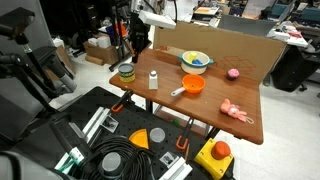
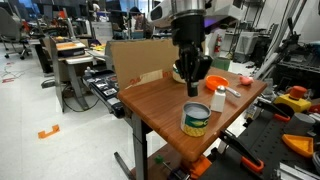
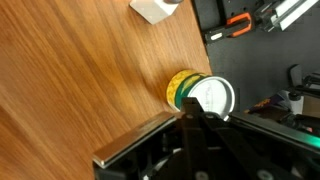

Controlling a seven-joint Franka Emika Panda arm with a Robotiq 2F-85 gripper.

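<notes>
A green and yellow can (image 1: 127,75) stands upright near the left front corner of the wooden table (image 2: 150,95). In the wrist view its pale round top (image 3: 212,95) faces up. My gripper (image 2: 193,88) hangs above the table near the can, apart from it. Its dark fingers point down in exterior view 2, close together with nothing showing between them. At the bottom of the wrist view the gripper sits just beside the can and partly covers the can's near edge. A white bottle (image 1: 153,80) stands a short way right of the can.
An orange bowl (image 1: 193,84), a white-handled utensil (image 1: 178,92), a yellow-blue bowl (image 1: 195,62), a pink round object (image 1: 233,73) and a pink toy (image 1: 234,111) occupy the table. Clamps grip its front edge. Cables (image 1: 115,158) lie on the black surface before it.
</notes>
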